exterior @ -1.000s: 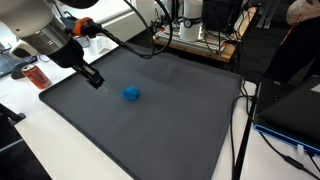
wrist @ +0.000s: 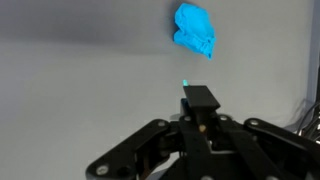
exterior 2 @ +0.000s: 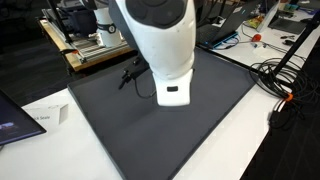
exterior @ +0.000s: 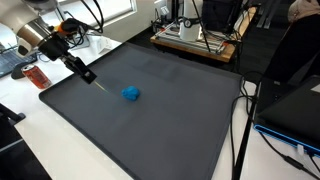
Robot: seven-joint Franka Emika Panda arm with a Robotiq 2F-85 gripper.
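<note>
A crumpled bright blue cloth-like piece lies on the dark grey mat; in the wrist view the same blue piece is near the top, ahead of the fingers. My gripper is above the mat's left part, to the left of the blue piece and apart from it. It is shut on a thin pale stick, which slants down toward the mat. In the wrist view the gripper has its black fingers together, with a small blue tip showing just past them. Whether the stick touches the mat, I cannot tell.
The grey mat is clear around the blue piece. A red can stands at the mat's left corner. Cables run along its right edge, and a black laptop-like object stands beyond.
The arm has shifted slightly toward the left in exterior view 1, and the gripper with it. More of the thin stick shows now. The blue piece has stayed in place.
</note>
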